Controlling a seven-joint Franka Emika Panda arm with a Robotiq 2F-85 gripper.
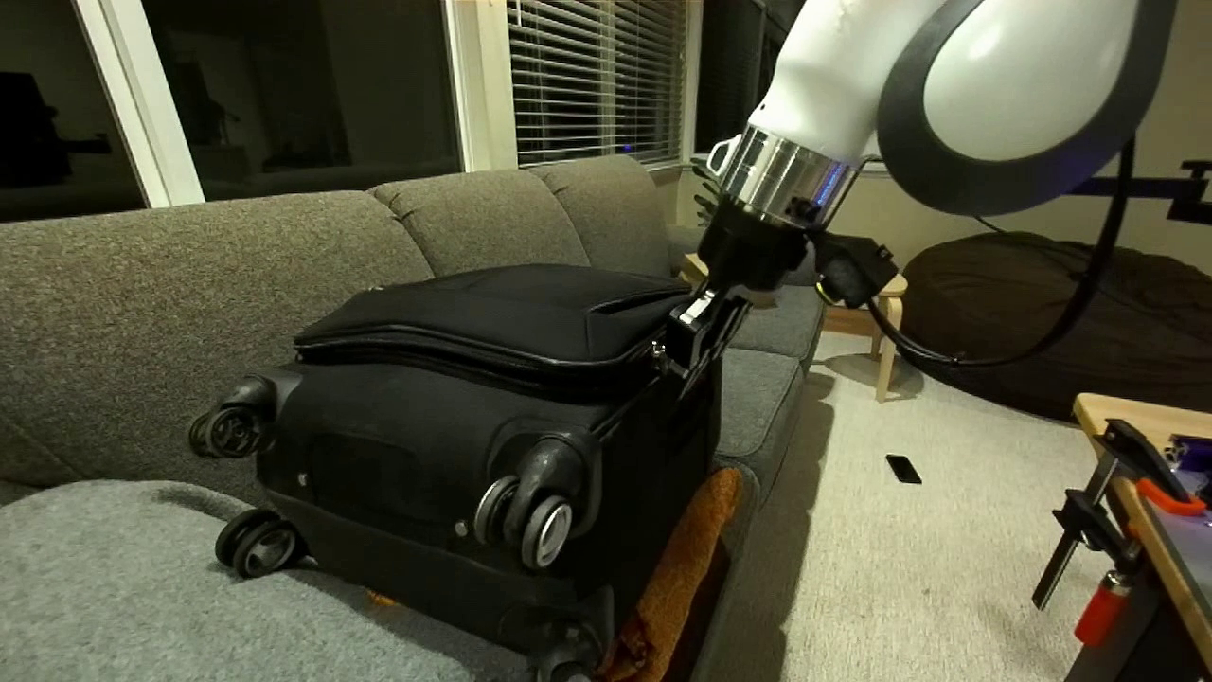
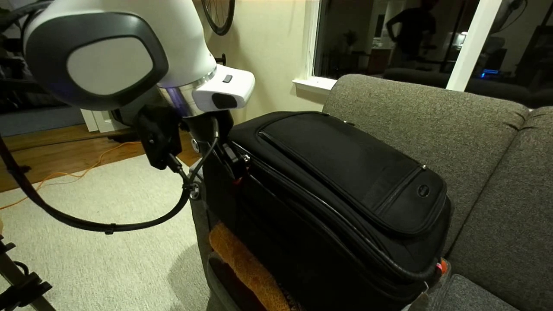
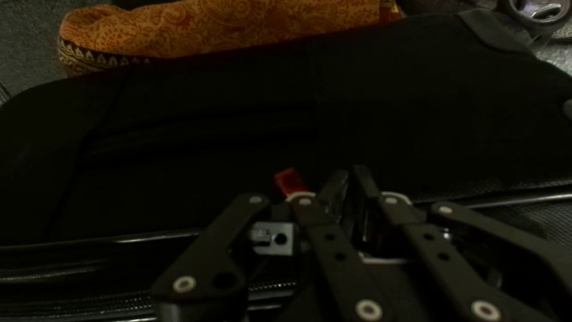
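A black soft-sided suitcase [image 1: 420, 438] lies on the sofa, its wheeled end toward the camera in exterior view 1. My gripper [image 1: 686, 375] is at its upper long edge, on the side facing the room. In the wrist view, the gripper has its fingers close together against the dark side, by the zipper seam. It is shut on a dark part of the suitcase; which part is hidden. Metal zipper pulls [image 1: 658, 351] show right beside the fingers. A small red piece [image 3: 289, 182] lies just left of the fingertips.
Orange patterned cloth [image 3: 214, 27] lies along the suitcase's lower side at the sofa's front. The sofa backrest [image 2: 430, 114] stands behind the suitcase. A clamp [image 1: 1091, 511] juts from a table at the right. The carpet [image 1: 875, 568] between is mostly clear, with a phone [image 1: 903, 468] on it.
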